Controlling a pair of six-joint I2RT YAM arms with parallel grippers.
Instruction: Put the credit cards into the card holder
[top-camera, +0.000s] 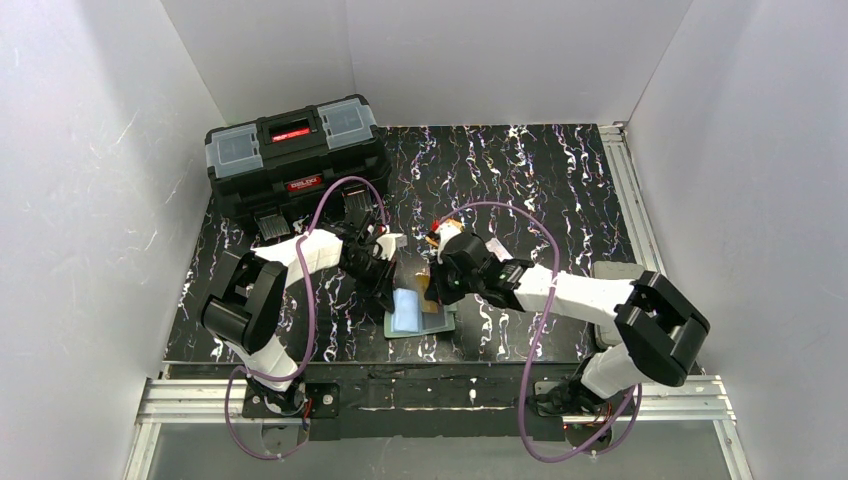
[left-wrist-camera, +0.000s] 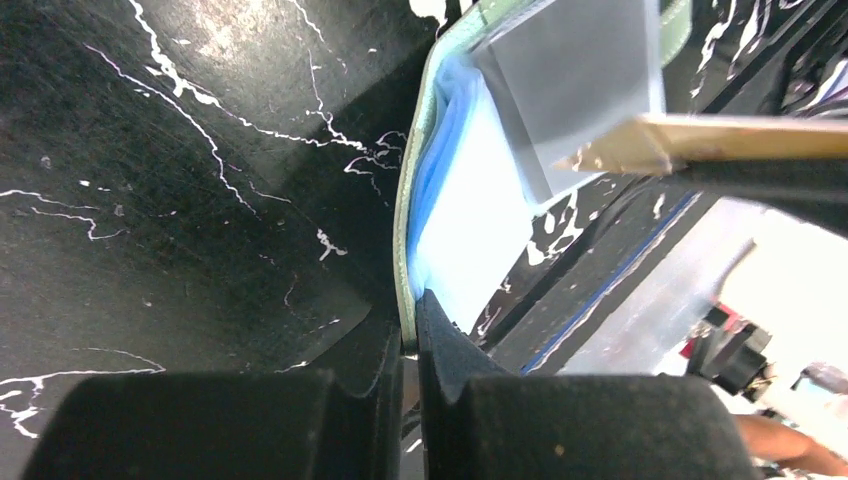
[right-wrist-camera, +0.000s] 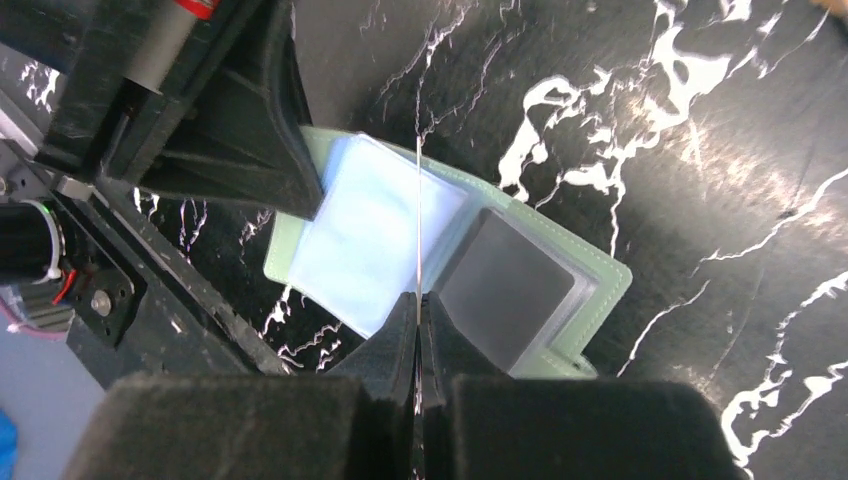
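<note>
The card holder (right-wrist-camera: 607, 292), pale green and spread open, lies on the dark marbled table with a whitish-blue pocket (right-wrist-camera: 375, 230) and a dark grey pocket (right-wrist-camera: 505, 285). My left gripper is shut on the holder's edge beside the blue pocket. Over the holder, my right gripper is shut on a thin tan card, seen edge-on as a fine line in the right wrist view. The tan card (left-wrist-camera: 740, 140) shows apart from the grey pocket in the left wrist view, and the top view shows the same card (top-camera: 427, 292) above the holder.
A black toolbox (top-camera: 295, 150) fills the back left. Behind the right arm, an orange item (top-camera: 454, 223) and a white card (top-camera: 497, 248) are partly hidden. The back right of the table is clear. Both arms' fingers are close together over the holder.
</note>
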